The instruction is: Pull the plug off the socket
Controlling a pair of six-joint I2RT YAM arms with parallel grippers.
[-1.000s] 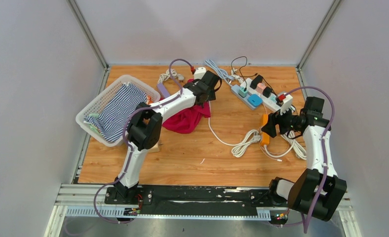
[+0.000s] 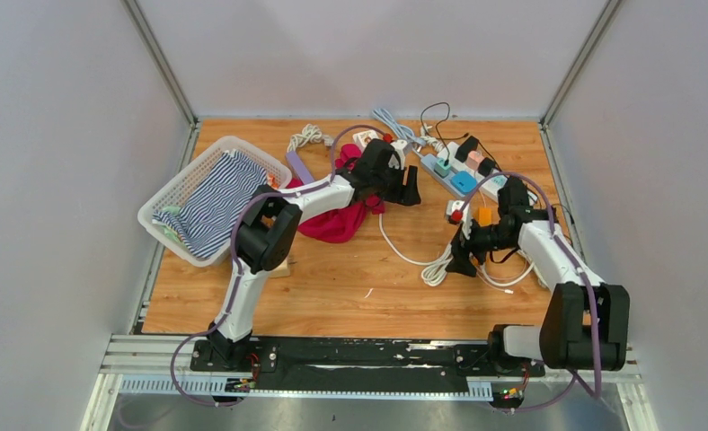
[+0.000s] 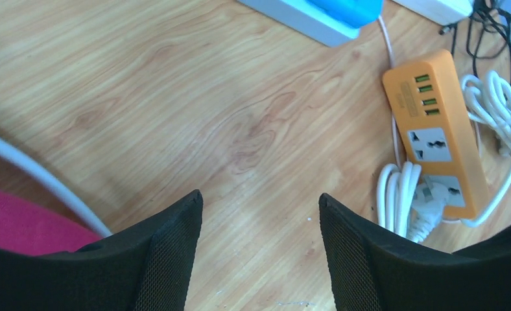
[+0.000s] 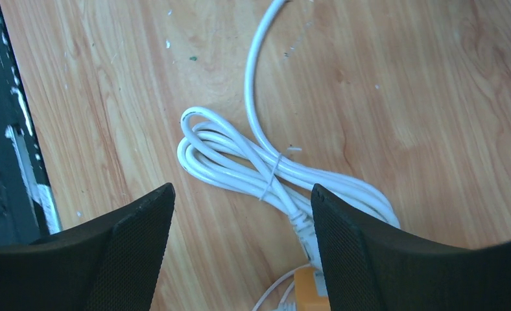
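Note:
An orange power strip lies at the right of the left wrist view, a white plug in its lower socket beside coiled white cable. My left gripper hangs open above bare wood between the red cloth and that strip, nothing between its fingers. My right gripper is open over the coiled cable, just beside the plug end; in that view the orange strip shows at the bottom edge, mostly hidden.
A blue and white strip group with several adapters stands at the back right. Red cloth and a white basket with striped fabric occupy the left. The front middle of the table is fairly clear.
My left gripper has moved right, off the red cloth. My right gripper has swung down and left, from above the orange strip to over the coiled cable and plug.

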